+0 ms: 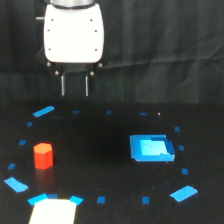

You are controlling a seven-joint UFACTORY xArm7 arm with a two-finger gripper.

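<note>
My gripper [75, 94] hangs high on the left, beneath its white body. Its two thin dark fingers stand apart and nothing shows between them. A red block [43, 156] rests on the black table, below and to the left of the fingers, well clear of them. On the right half of the table lies a shallow blue tray [136, 148] with a lighter blue patch inside; no block can be seen in it.
At the bottom left edge is a pale, peach-coloured shape [52, 212], partly cut off. Blue tape pieces [184, 193] and small blue marks dot the table. Between block and tray the surface is clear.
</note>
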